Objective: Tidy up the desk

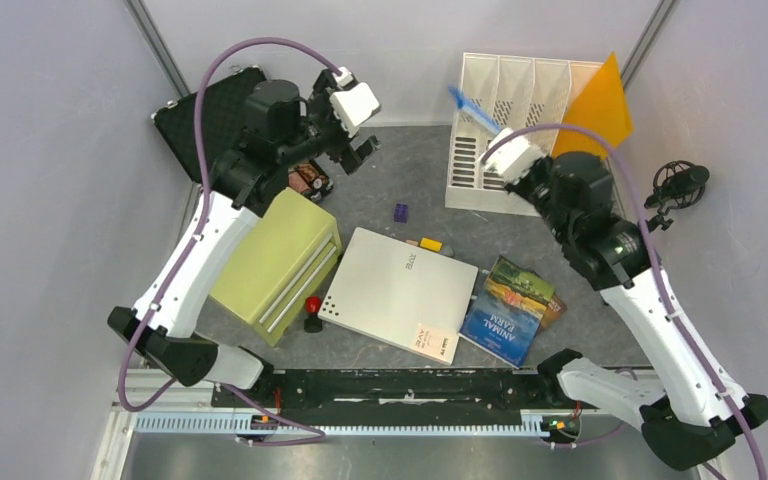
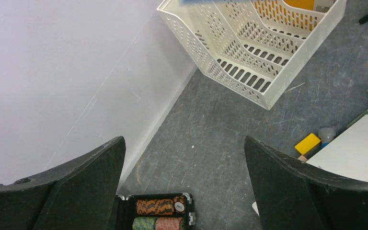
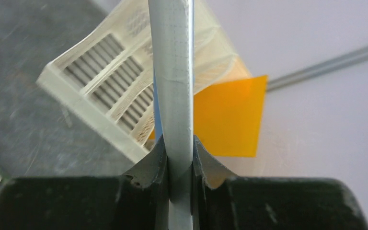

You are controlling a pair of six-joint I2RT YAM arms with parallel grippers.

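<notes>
My right gripper is shut on a thin upright item, pale silver-edged with some blue, held over the cream slotted organizer; in the top view it shows as a blurred blue shape. An orange folder leans in the organizer's right side. My left gripper is open and empty, raised at the upper left of the desk. A silver laptop lies in the middle, with books to its right.
A green drawer unit and an open black case are at left. A red-topped stamp, a yellow block and a purple block lie loose. A microphone stands at right.
</notes>
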